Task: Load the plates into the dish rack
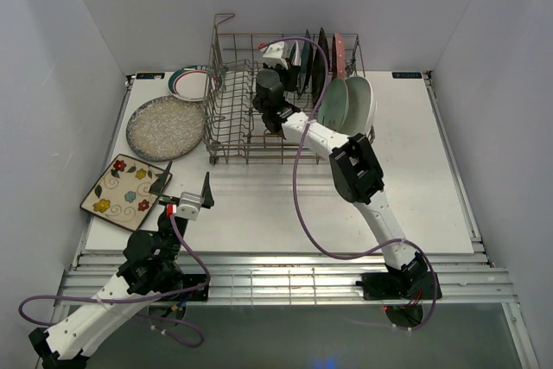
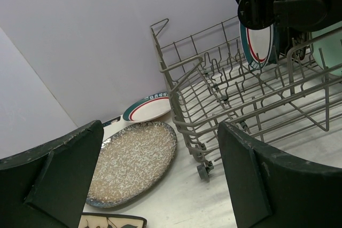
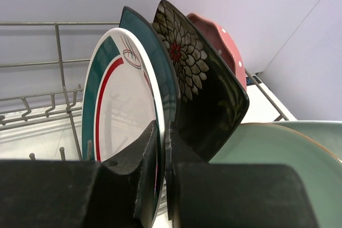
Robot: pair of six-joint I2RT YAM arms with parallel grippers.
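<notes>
A white plate with teal and red rings stands nearly upright in the dish rack, my right gripper shut on its edge. Behind it stand a teal plate, a dark square plate and a pink one; green plates stand at the rack's right. My left gripper is open and empty over the lower left of the table. Left of the rack lie a speckled plate, a ringed plate and a square floral plate.
The white table is clear in front of the rack and to its right. A purple cable runs along my right arm. Grey walls enclose the back and sides.
</notes>
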